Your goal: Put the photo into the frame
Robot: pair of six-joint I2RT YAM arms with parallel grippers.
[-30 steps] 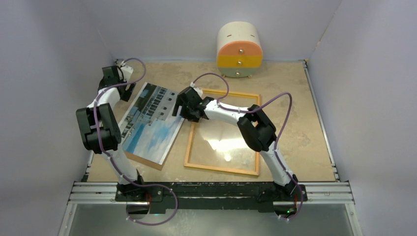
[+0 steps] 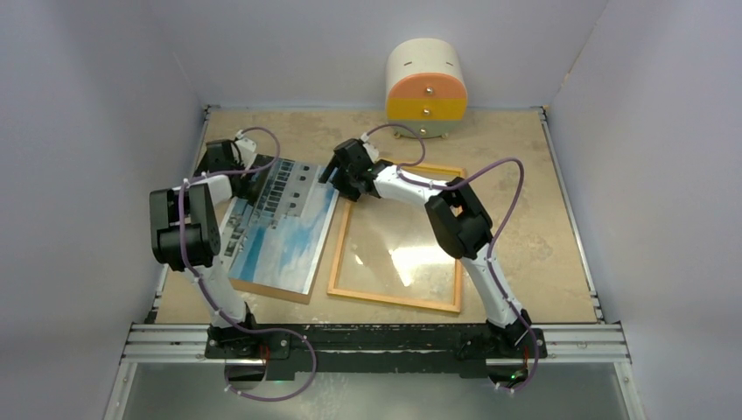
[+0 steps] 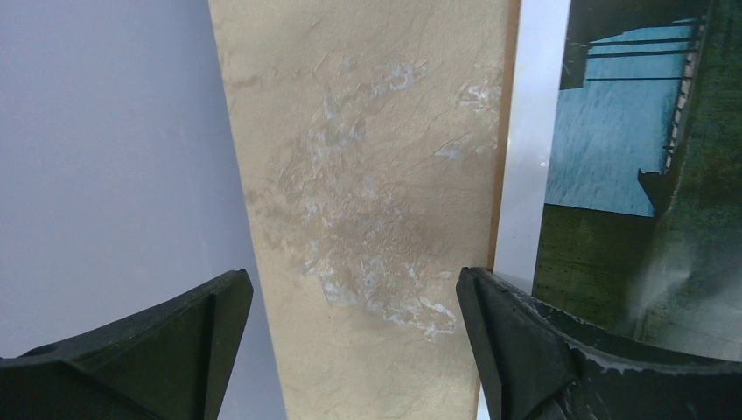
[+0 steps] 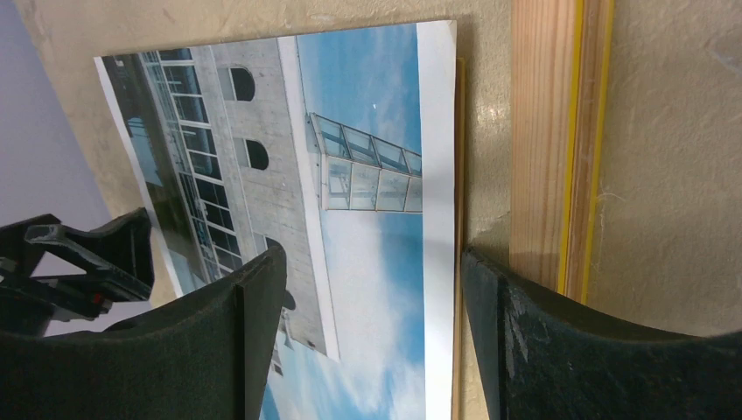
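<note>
The photo (image 2: 280,227) of a building and sky lies flat on a board left of the wooden frame (image 2: 337,271), which has a clear pane. My left gripper is open at the photo's far-left edge, its right finger against the white border (image 3: 525,149). My right gripper is part open above the photo's right edge, one finger at the white margin (image 4: 437,131), beside the frame's wooden rail (image 4: 542,131).
A small drawer cabinet (image 2: 426,92) stands at the back. The table (image 2: 516,227) is clear to the right of the frame. Walls border the left, back and right sides.
My left gripper has moved right onto the photo's edge. My right gripper has moved slightly toward the back and right. The photo's board has shifted rightward, closer to the frame.
</note>
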